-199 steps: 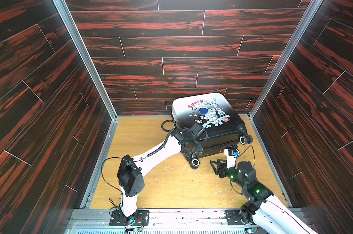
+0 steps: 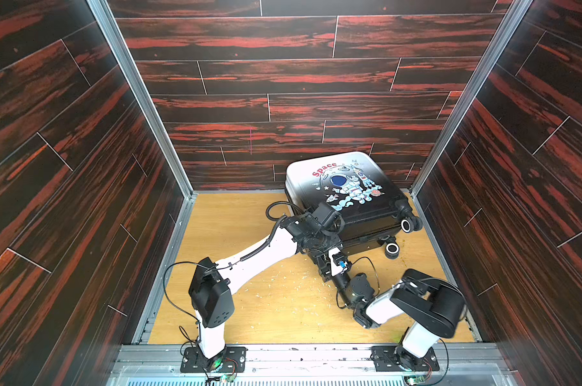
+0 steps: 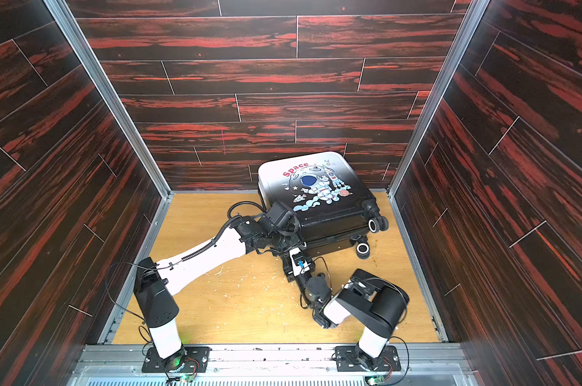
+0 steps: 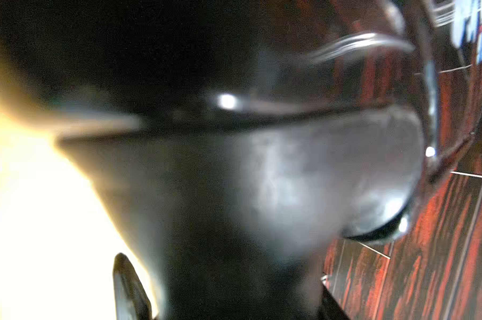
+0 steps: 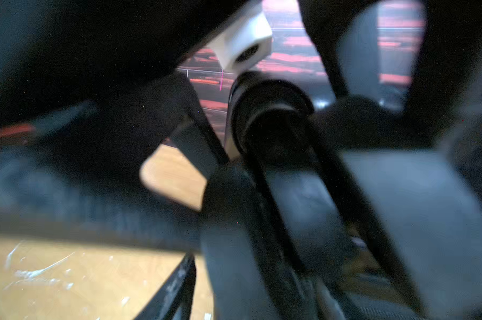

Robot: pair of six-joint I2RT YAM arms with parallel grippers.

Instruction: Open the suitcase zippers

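Observation:
The black suitcase (image 2: 348, 186) with a "Space" astronaut print lies on its side at the back right, wheels toward me. My left gripper (image 2: 326, 241) is at its near-left corner, pressed close; the left wrist view is filled by blurred, glossy black shell, and its shut fingers seem to hold something there, hidden from view. My right gripper (image 2: 329, 270) reaches up from the front to the same corner, just below the left one, at the lower wheel. In the right wrist view dark wheel and housing parts fill the frame; its fingers are mostly hidden. The zipper pulls cannot be made out.
Two wheels (image 2: 391, 251) stick out at the suitcase's right end. The wooden floor (image 2: 226, 212) is clear at left and front. Dark plank walls stand close behind and at both sides.
My right arm has swung left and toward the back from the front right to the suitcase's near-left corner. The left arm has barely moved; the suitcase has shifted very slightly.

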